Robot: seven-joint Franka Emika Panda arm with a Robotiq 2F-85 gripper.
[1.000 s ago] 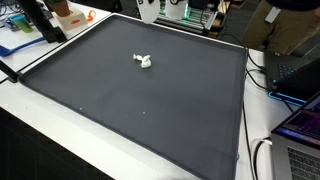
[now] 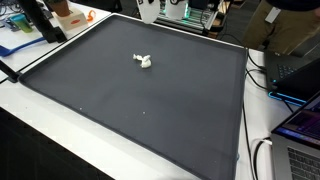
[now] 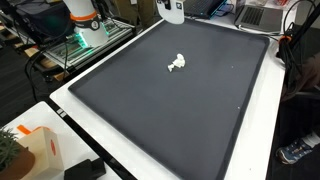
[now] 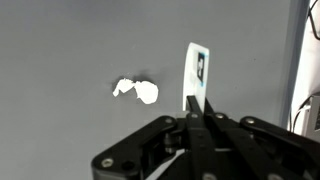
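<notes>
In the wrist view my gripper is shut on a slim white object [image 4: 191,80] with a dark marking, which juts out past the fingertips. A small, irregular white piece [image 4: 146,92], narrower at one end, lies on the dark grey mat [image 4: 60,140], to the left of the held object and apart from it. The same white piece [image 2: 145,61] rests towards the back of the mat in exterior view 1, and the piece [image 3: 177,61] also shows in exterior view 2. I cannot make out the fingers in either exterior view.
Most of the mat [image 3: 160,110] around the white piece is bare. Laptops [image 2: 296,157] stand along the right side in exterior view 1. A potted plant [image 3: 12,152] and a black object [image 3: 86,170] sit at the near left in exterior view 2.
</notes>
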